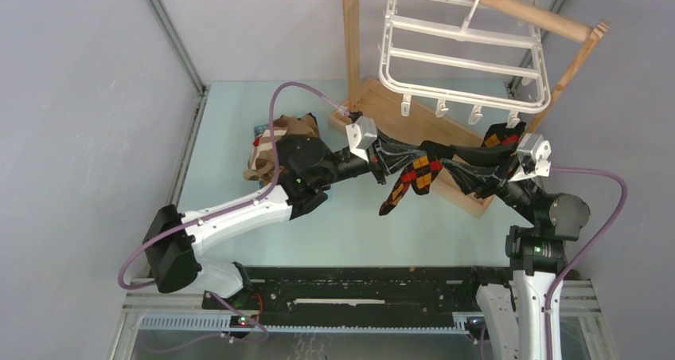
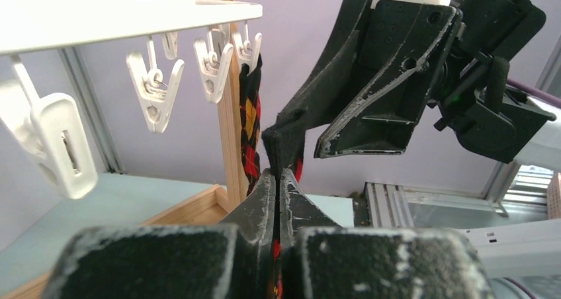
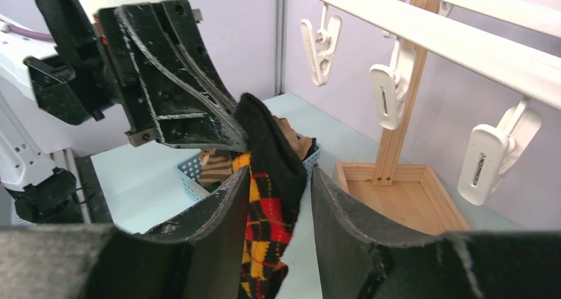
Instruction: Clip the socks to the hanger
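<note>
A black sock with red and yellow diamonds (image 1: 410, 181) hangs from my left gripper, which is shut on its dark upper end. Facing it, my right gripper is part open, with the sock's black top (image 3: 271, 140) between or just behind its fingertips. Another patterned sock (image 2: 250, 120) hangs from a clip (image 2: 246, 44) at the end of the white hanger (image 1: 470, 99). Other white clips (image 3: 390, 94) hang along the hanger; those seen close up show no sock in them.
A basket of brown and striped fabric (image 1: 278, 149) stands at the left back. A wooden tray (image 1: 382, 105) lies under the hanger. Wooden posts (image 1: 350, 25) hold the hanger. The front of the light blue table is clear.
</note>
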